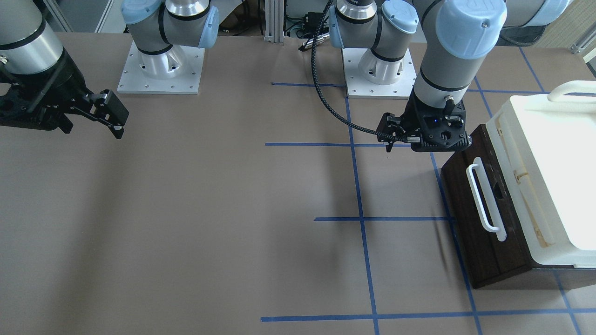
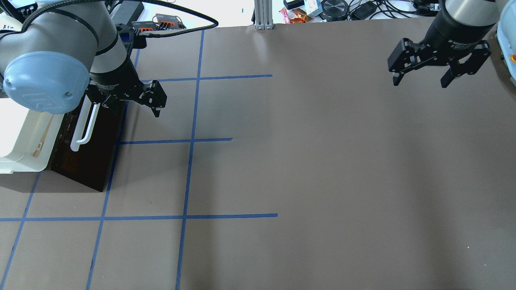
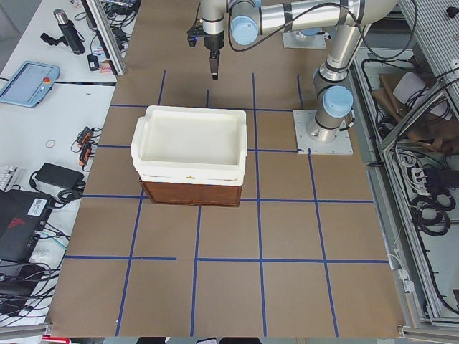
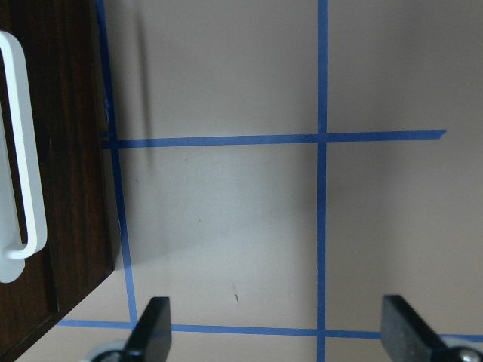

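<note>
A dark wooden box (image 1: pixel 494 262) with a white vertical handle (image 1: pixel 483 201) stands at the right in the front view, a white open tray (image 3: pixel 189 172) on top. In the wrist view its handle (image 4: pixel 26 143) lies at the upper left. My gripper (image 1: pixel 399 142) hangs in the air beside the box's handle side, toward the rear; in the wrist view its two fingertips (image 4: pixel 158 324) are wide apart over bare taped tabletop, with nothing between them.
A second black gripper (image 2: pixel 421 72) and arm hang over the other side of the table. White robot base plates (image 1: pixel 159 83) stand at the back. Most of the taped tabletop is clear.
</note>
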